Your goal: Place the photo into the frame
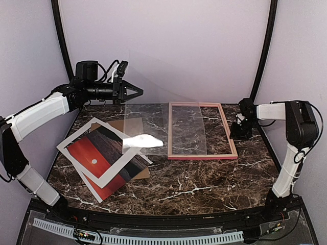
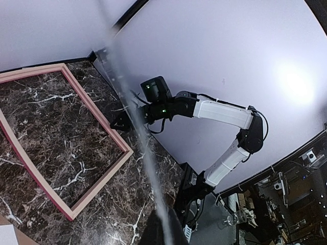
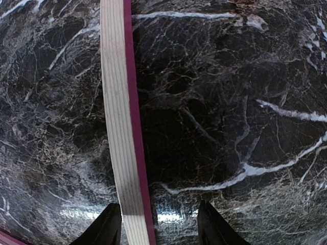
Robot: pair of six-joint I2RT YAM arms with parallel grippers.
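My left gripper (image 1: 130,91) is raised at upper left, shut on a large clear sheet (image 1: 186,122), which hangs over the table and partly over the frame; it shows edge-on in the left wrist view. The pink-edged wooden frame (image 1: 233,143) lies empty at centre right. My right gripper is low at the frame's right side, fingers apart around a strip of the frame (image 3: 122,102), above or beside it. The photo (image 1: 87,150), red and dark, lies at the left with a white mat (image 1: 104,181) and brown board.
Walls (image 1: 301,76) enclose the table at back and sides. Bare marble (image 1: 194,189) spans the front of the table.
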